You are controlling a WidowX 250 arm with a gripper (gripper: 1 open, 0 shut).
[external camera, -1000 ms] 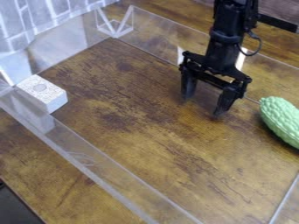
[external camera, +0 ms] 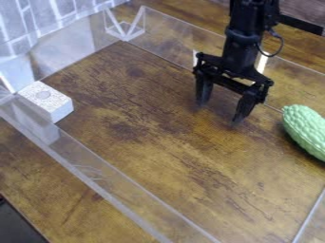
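The black gripper hangs low over the wooden floor of a clear-walled bin, right of centre toward the back, its two fingers spread apart and pointing down. Nothing clearly shows between them. A green bumpy object, like a toy corn cob or gourd, lies at the right edge, a little apart from the gripper. A white block with a printed pattern sits on the left by the clear wall.
Clear plastic walls edge the work area on the left and back. The middle and front of the wooden floor are bare. A pale curtain hangs at the upper left.
The gripper has shifted very slightly; the other objects stay where they were.
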